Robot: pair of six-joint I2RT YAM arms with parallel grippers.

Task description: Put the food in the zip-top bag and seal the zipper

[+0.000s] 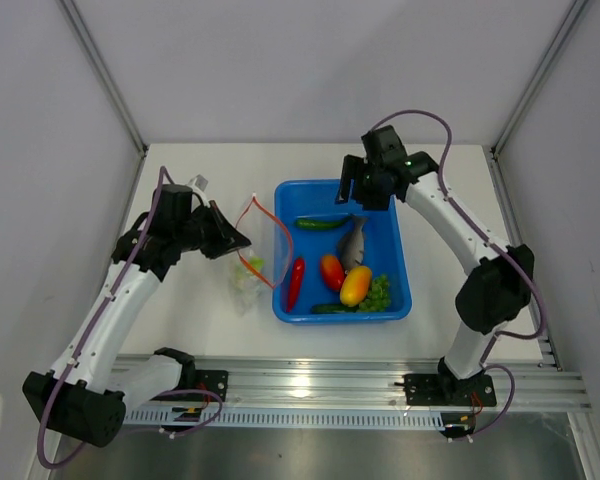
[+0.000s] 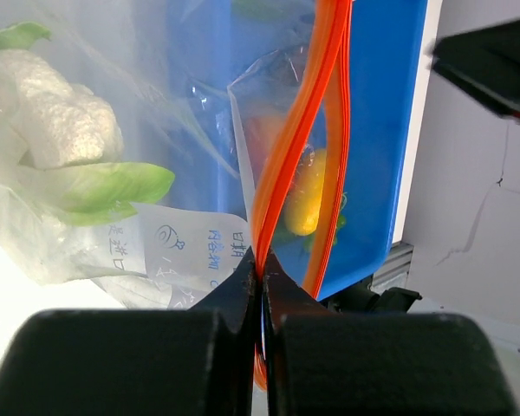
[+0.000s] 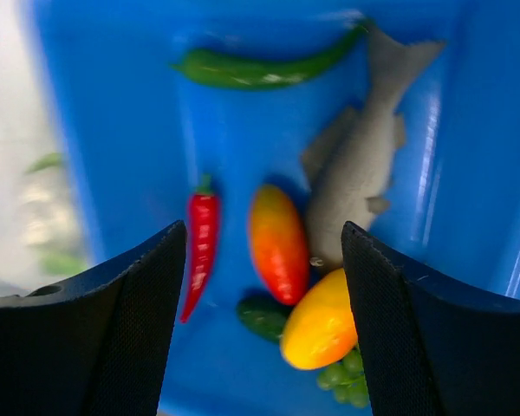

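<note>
The clear zip top bag has an orange zipper edge, and its mouth gapes open. My left gripper is shut on that edge at one side of the mouth. Inside the bag lies a white cauliflower with green leaves. Above the far end of the blue tray, my right gripper hangs open and empty. The tray holds a grey fish, a red chili, a green pepper, a red mango-like fruit, a yellow one and green grapes.
A cucumber lies along the tray's near wall. The bag's mouth overlaps the tray's left rim. White table lies clear to the right of the tray.
</note>
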